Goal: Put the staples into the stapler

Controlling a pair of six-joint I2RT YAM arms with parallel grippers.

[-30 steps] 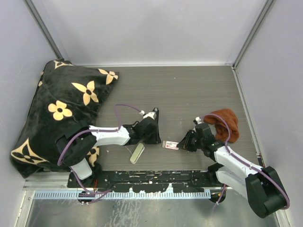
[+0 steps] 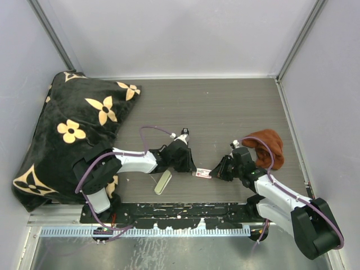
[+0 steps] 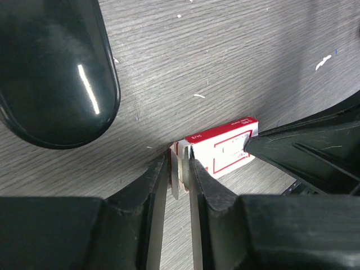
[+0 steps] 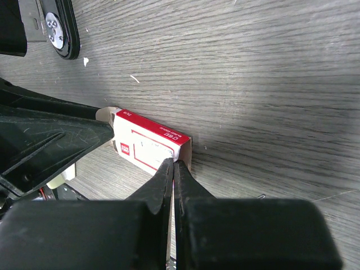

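A small white-and-red staple box [image 2: 203, 173] lies between my two grippers, low over the table. My right gripper is shut on one end of this box [image 4: 147, 143]. At the opposite, opened end, my left gripper is part open, with a narrow gap between its fingertips. Something silvery and the box's loose end flap show in that gap; whether it grips them is unclear. The black stapler [image 3: 56, 73] rests beside the left fingers in the left wrist view. In the top view, the left gripper hides most of it.
A pale green elongated object [image 2: 163, 183] lies on the table below the left forearm. At the right sits a brown cloth [image 2: 263, 147], and a dark flowered cushion [image 2: 73, 132] fills the left. The table's far half is clear.
The left gripper has moved a little to the right, onto the open end of the box. The right arm and the box have stayed nearly still.
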